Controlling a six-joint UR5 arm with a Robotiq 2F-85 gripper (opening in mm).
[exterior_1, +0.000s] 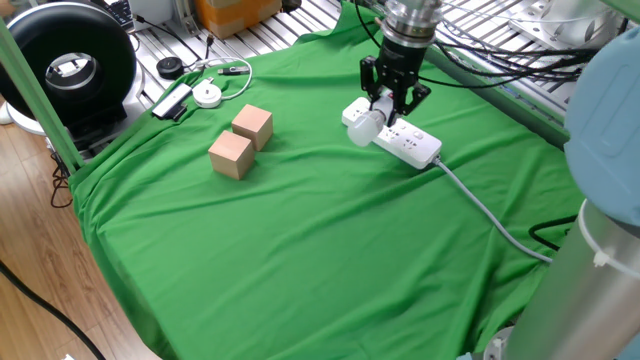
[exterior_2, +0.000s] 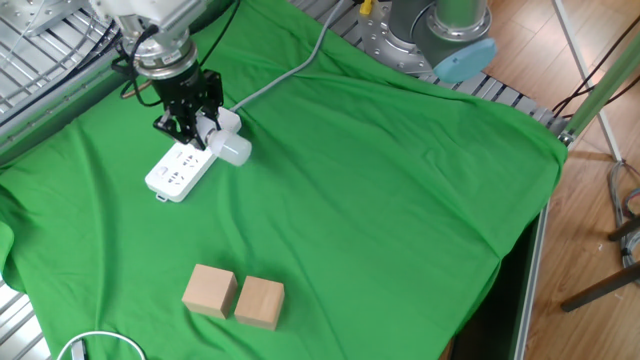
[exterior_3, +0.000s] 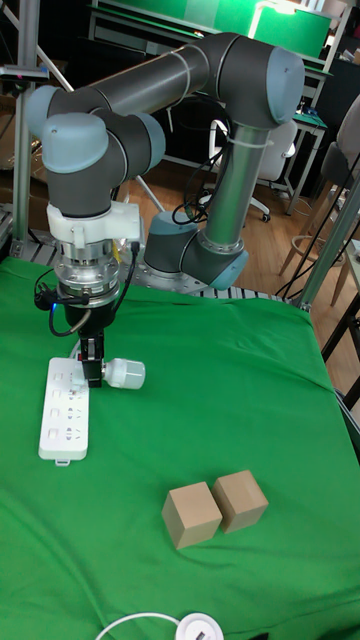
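My gripper (exterior_1: 388, 102) points down over the white power strip (exterior_1: 417, 147), shut on a white bulb-shaped object (exterior_1: 366, 128). The bulb's rounded end sticks out sideways from the fingers. In exterior view 2 the bulb (exterior_2: 232, 148) lies across the strip's edge as seen from there, with the strip (exterior_2: 176, 174) partly behind the gripper (exterior_2: 204, 132). Exterior view 3 shows the bulb (exterior_3: 126, 373) on the right of the gripper (exterior_3: 94, 375), close above the strip (exterior_3: 64, 427). Whether bulb and strip touch, I cannot tell.
Two wooden cubes (exterior_1: 232, 155) stand close together on the green cloth (exterior_1: 300, 250). A white round charger with its cable (exterior_1: 207, 94) lies at the cloth's far left. The strip's grey cord (exterior_1: 490, 215) runs toward the arm base. Much of the cloth is bare.
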